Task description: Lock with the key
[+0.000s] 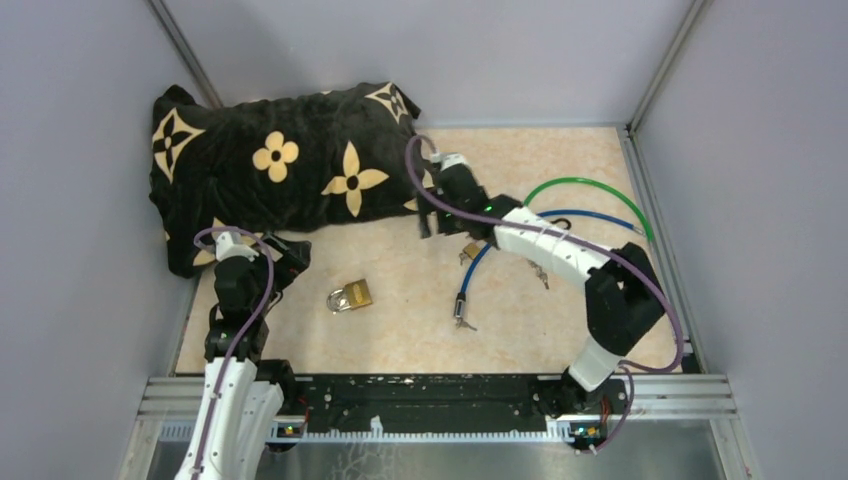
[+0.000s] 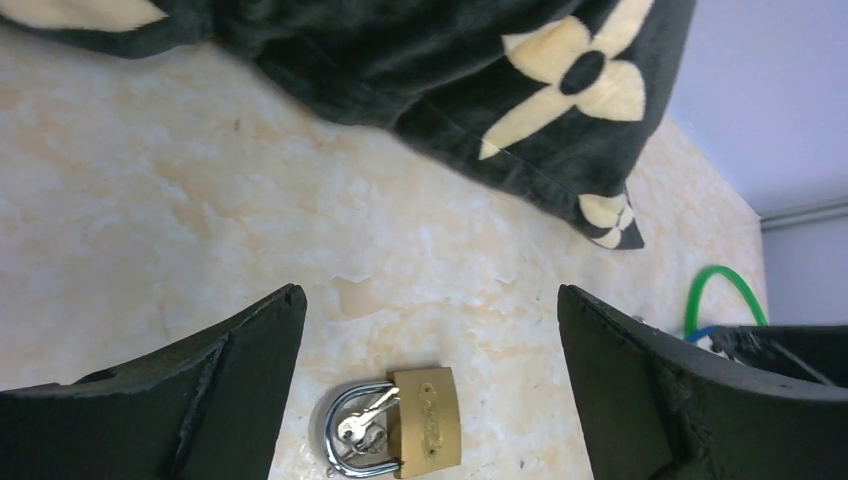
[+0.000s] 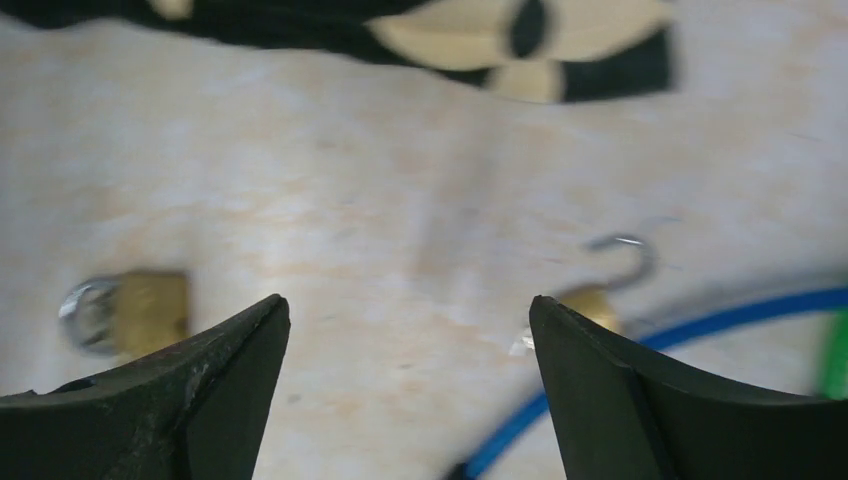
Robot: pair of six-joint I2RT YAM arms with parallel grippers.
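Note:
A large brass padlock (image 1: 358, 293) lies flat on the table, left of centre. Inside the loop of its steel shackle rest silver keys (image 2: 365, 425), their tips at the lock body. Whether the shackle is latched cannot be told. My left gripper (image 1: 298, 258) hovers up and to the left of the padlock, open and empty. Well to the right of it, my right gripper (image 1: 428, 212) is blurred by motion near the pillow's corner. Its fingers (image 3: 610, 385) stand apart in the right wrist view with nothing between them.
A black patterned pillow (image 1: 290, 160) fills the back left. A smaller open padlock (image 1: 472, 250), a blue cable lock (image 1: 476, 267) with a key (image 1: 465, 324) at its end, more keys (image 1: 541, 275) and a green cable (image 1: 585, 181) lie rightward. The front middle is clear.

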